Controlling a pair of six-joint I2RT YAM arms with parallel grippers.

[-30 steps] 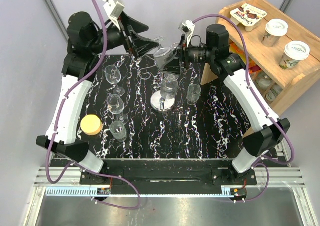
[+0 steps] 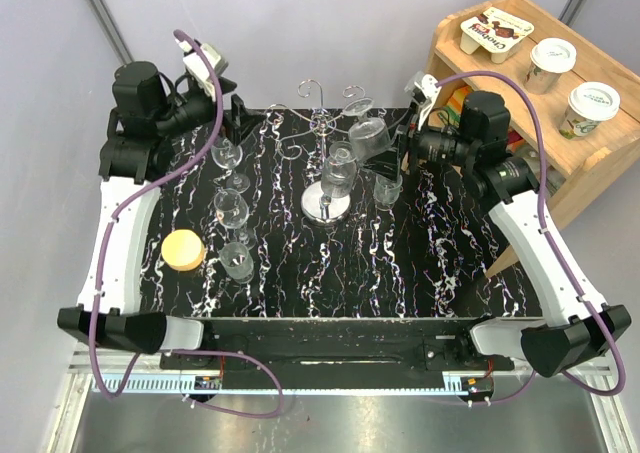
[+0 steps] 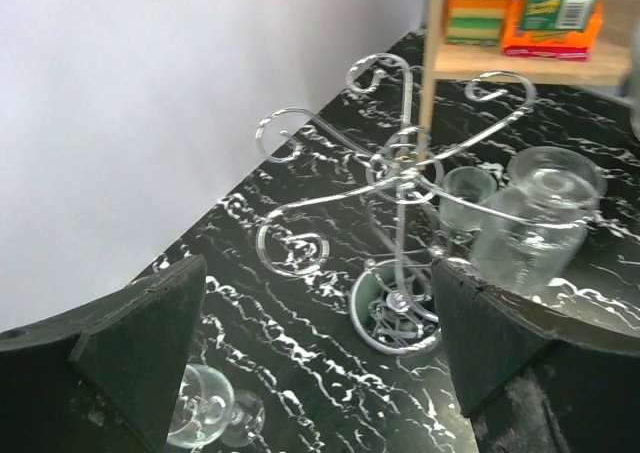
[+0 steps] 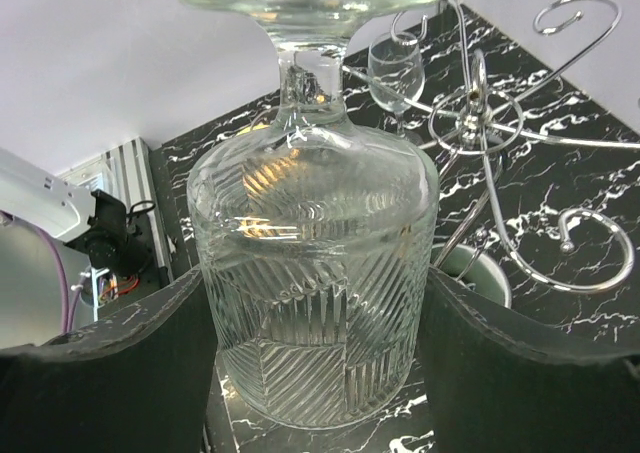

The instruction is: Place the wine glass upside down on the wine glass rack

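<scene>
A chrome wine glass rack (image 2: 321, 123) with curled arms stands at the back middle; in the left wrist view its arms (image 3: 405, 168) fan out from a central post. My right gripper (image 2: 385, 153) is shut on an upside-down, ribbed wine glass (image 4: 312, 263), foot up, just right of the rack. My left gripper (image 2: 240, 121) is open at the upper left, its fingers (image 3: 110, 373) apart and empty, facing the rack. Other wine glasses (image 2: 228, 213) are at the left of the black marble top.
A clear glass (image 2: 338, 173) hangs upside down from one of the rack's arms, another (image 2: 388, 191) stands to its right. A yellow round object (image 2: 183, 248) lies at left. A wooden shelf (image 2: 520, 83) with cups fills the back right. The front middle of the top is clear.
My right gripper has moved right, away from the rack, with the glass, and slightly down. My left gripper has drawn back to the left.
</scene>
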